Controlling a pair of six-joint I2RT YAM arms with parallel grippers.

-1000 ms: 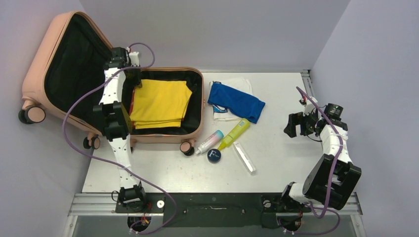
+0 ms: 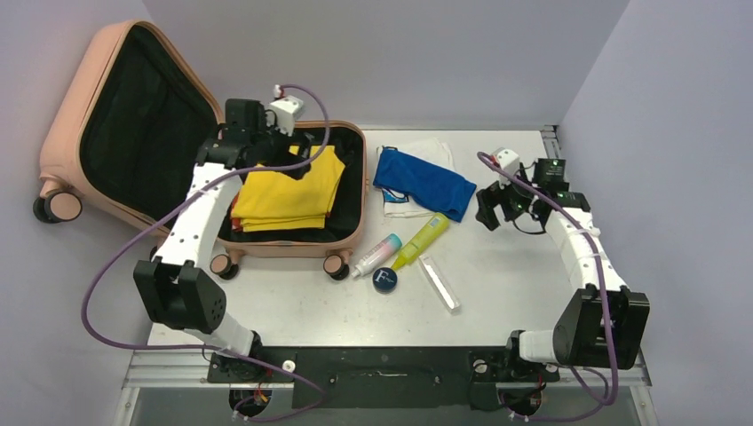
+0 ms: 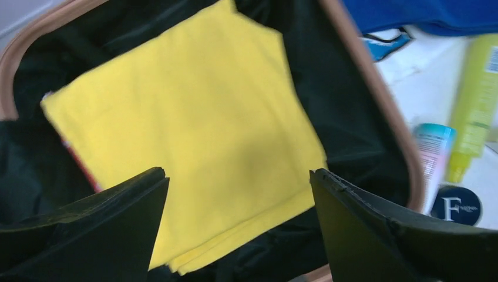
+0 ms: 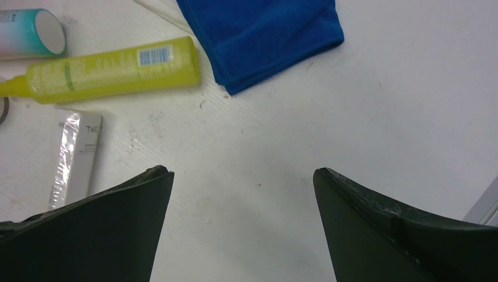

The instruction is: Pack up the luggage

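An open peach suitcase (image 2: 362, 177) holds a folded yellow cloth (image 3: 188, 129) in its dark base. My left gripper hovers open above that cloth, nothing between its fingers. A folded blue cloth (image 2: 426, 182) lies on a white cloth (image 2: 404, 209) beside the case. Nearer lie a pink-blue tube (image 2: 376, 256), a yellow-green bottle (image 4: 111, 73), a dark round tin (image 2: 384, 280) and a white box (image 4: 76, 153). My right gripper is open and empty above bare table, right of these items.
The suitcase lid (image 2: 142, 120) leans open at the back left. Walls enclose the table on several sides. Bare table (image 2: 506, 275) shows at the right and along the front.
My left gripper has moved right and up from the case's left side to over the yellow cloth. My right gripper has moved left toward the blue cloth.
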